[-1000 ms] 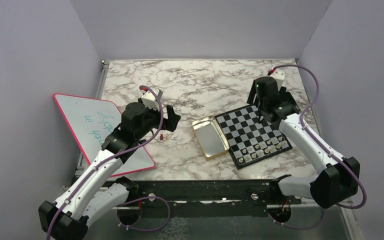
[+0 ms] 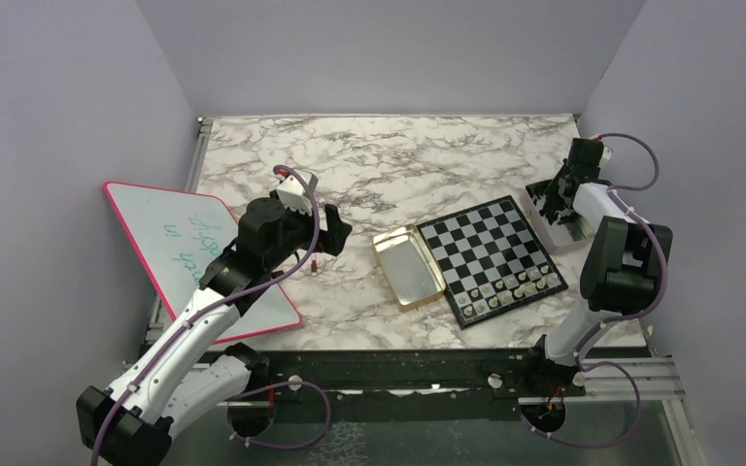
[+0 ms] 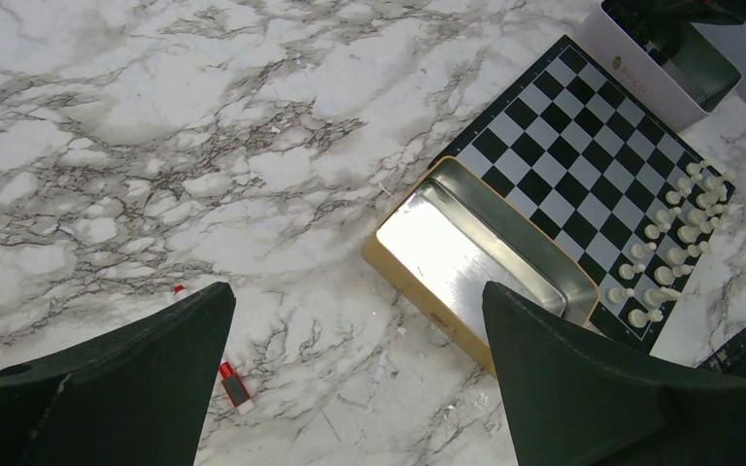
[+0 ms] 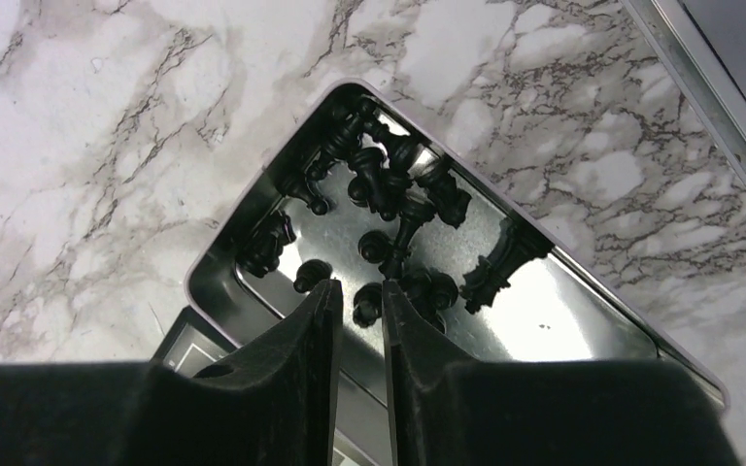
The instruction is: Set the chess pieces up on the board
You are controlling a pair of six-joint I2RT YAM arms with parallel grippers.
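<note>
The chessboard (image 2: 479, 239) lies right of centre, its near end lined with two rows of white pieces (image 3: 673, 245); its other squares are bare. Black pieces (image 4: 410, 210) lie jumbled inside an open box (image 4: 597, 335) at the right. My right gripper is over this box, its fingers part open with a narrow gap. A small black piece (image 4: 367, 304) shows in line with that gap, though whether it is between the fingertips I cannot tell. My left gripper stands wide open over the table's left side, holding nothing.
An empty gold-rimmed tin (image 2: 409, 269) adjoins the board's left side. On the far left lies a red-edged whiteboard (image 2: 165, 223), partly under the left arm. A small red-and-grey item (image 3: 234, 386) is below the left gripper. The table's back is clear.
From above the board, my right arm has swung right to the box of black pieces, uncovering the board's far end. The left arm and white pieces have stayed put.
</note>
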